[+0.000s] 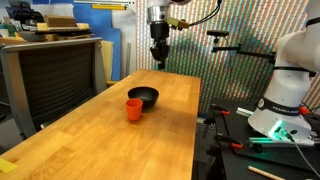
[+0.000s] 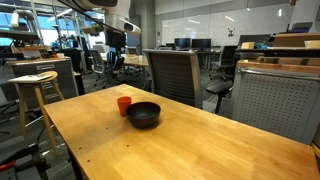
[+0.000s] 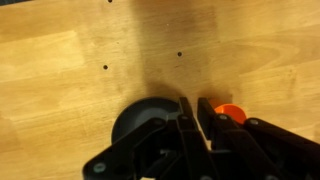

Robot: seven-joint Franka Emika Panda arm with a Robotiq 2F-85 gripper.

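A black bowl (image 1: 144, 96) rests upright on the wooden table, with an orange-red cup (image 1: 134, 109) standing close beside it. Both also show in exterior view 2, the bowl (image 2: 143, 114) nearer that camera than the cup (image 2: 124, 104). My gripper (image 1: 160, 62) hangs well above the table, beyond the bowl as exterior view 1 sees it. In the wrist view the gripper has its fingertips close together, and I can make out no object between them. Its body partly hides the bowl (image 3: 135, 117) and the cup (image 3: 232, 111). The bowl's inside is mostly hidden.
Bare wooden tabletop (image 1: 85, 145) stretches towards the camera in exterior view 1. A dark office chair (image 2: 174, 80) stands behind the table in exterior view 2. A wooden stool (image 2: 38, 92) is off to the left there.
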